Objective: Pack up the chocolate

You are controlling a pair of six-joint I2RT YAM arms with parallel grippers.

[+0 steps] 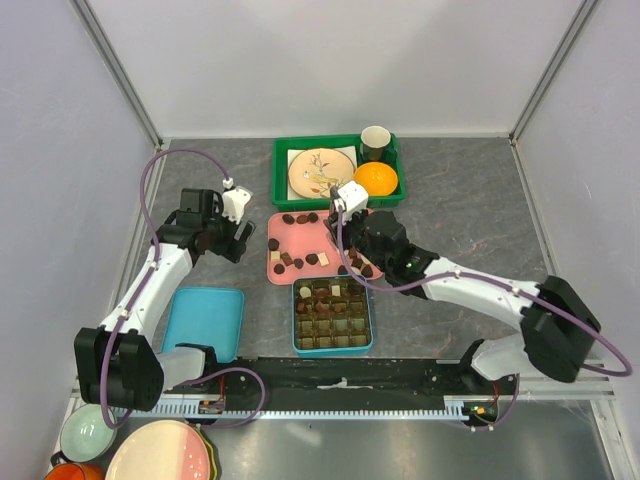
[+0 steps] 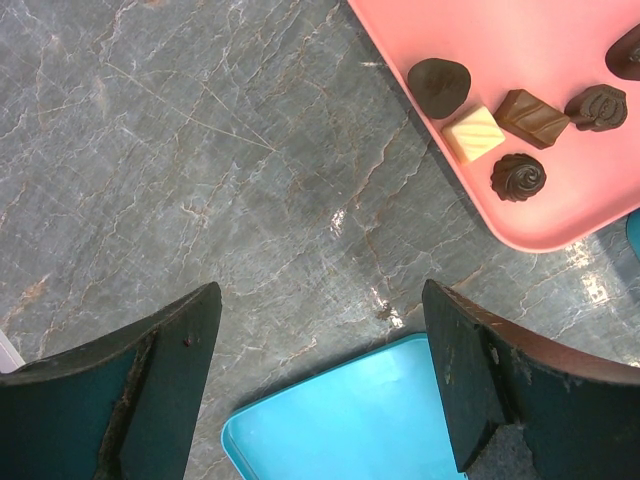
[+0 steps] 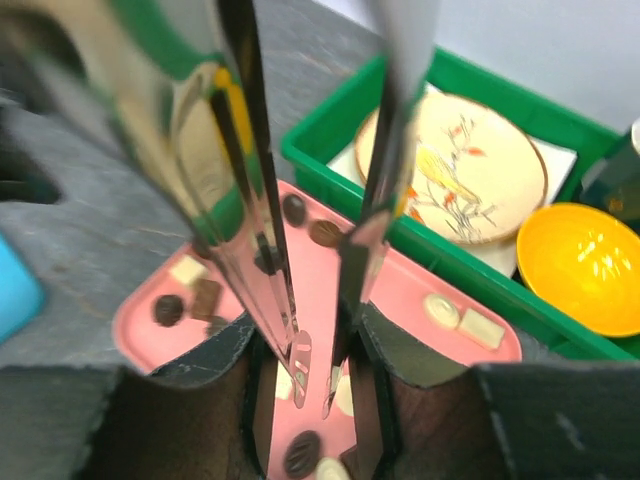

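Observation:
A pink tray (image 1: 298,235) of assorted chocolates lies mid-table, with a divided box (image 1: 330,325) in front of it, partly filled with chocolates. My left gripper hangs open over bare table left of the pink tray, nothing between its fingers. My right gripper is over the right part of the pink tray, holding long shiny metal tongs, their tips slightly apart; whether anything sits between the tips I cannot tell, as the view is blurred and reflective.
A green tray (image 1: 282,170) with a plate, an orange bowl (image 1: 376,179) and a mug stands at the back. An empty blue tray (image 1: 205,325) lies front left. The right of the table is clear beyond the right arm.

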